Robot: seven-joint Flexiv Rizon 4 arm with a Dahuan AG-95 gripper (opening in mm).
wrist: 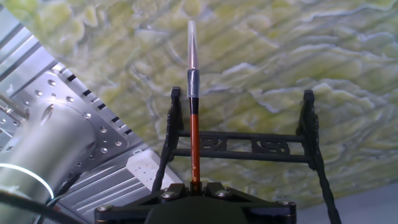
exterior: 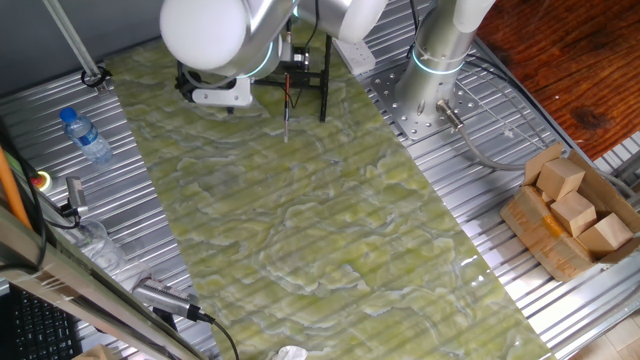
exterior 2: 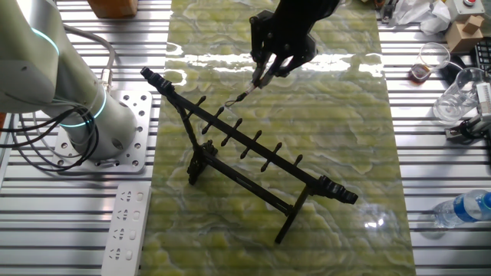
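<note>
A brush with an orange-brown handle, a silver collar and a clear-looking tip is clamped in my gripper, which is shut on it. In exterior view 2 the gripper hangs over the far side of a black rack with a row of small pegs. A thin loop at the brush's end shows close to the pegs there; whether it touches one, I cannot tell. From exterior view 1 the brush points toward the open mat, with the rack partly hidden behind the arm.
A green marbled mat covers the table's middle and is mostly clear. The arm base and a white power strip stand beside the rack. A water bottle stands at one side; a cardboard box of wooden blocks sits opposite.
</note>
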